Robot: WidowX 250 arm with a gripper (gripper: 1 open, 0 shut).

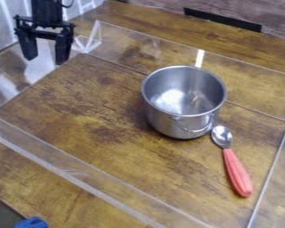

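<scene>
My black gripper [45,46] hangs at the upper left of the view, above the clear tray's left edge, its two fingers spread apart with nothing seen between them. A steel pot [182,102] with a wire handle stands right of centre on the wooden surface. Just to its right lies a spoon with a red handle [237,174] and a metal bowl end pointing toward the back.
Clear plastic walls [85,177] border the wooden work area [97,125], whose left and middle are bare. A blue object [31,222] shows at the lower left corner, outside the walls.
</scene>
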